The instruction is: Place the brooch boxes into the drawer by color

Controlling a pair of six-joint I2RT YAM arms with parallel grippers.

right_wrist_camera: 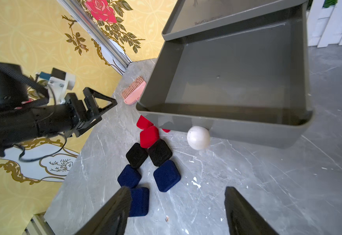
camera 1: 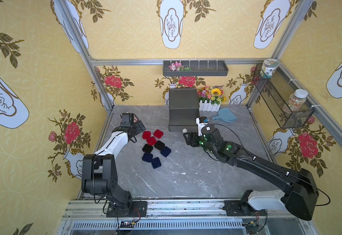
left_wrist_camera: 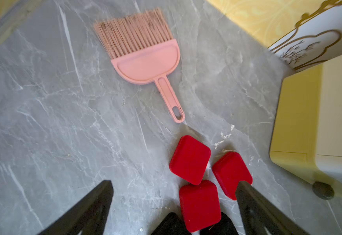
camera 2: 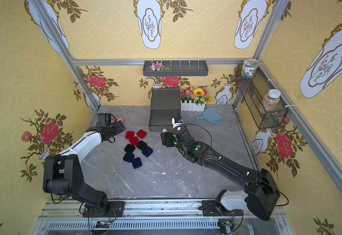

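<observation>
Three red brooch boxes point(left_wrist_camera: 189, 159) lie grouped on the table, with black boxes point(right_wrist_camera: 160, 152) and dark blue boxes point(right_wrist_camera: 167, 176) beside them toward the front. Behind them to the right is the grey drawer point(right_wrist_camera: 233, 129), its inside bare and a white round knob point(right_wrist_camera: 198, 137) on its front. My left gripper is open above the table, left of the boxes; in its wrist view the red boxes show between and beyond the fingers. Standing open in front of the drawer, my right gripper has nothing between its fingers.
A pink brush point(left_wrist_camera: 147, 62) lies at the back left. Flowers in a white planter point(camera 1: 209, 105) and a blue dustpan point(camera 1: 225, 114) are right of the drawer. A wire basket point(camera 1: 284, 98) hangs on the right wall. The front of the table is clear.
</observation>
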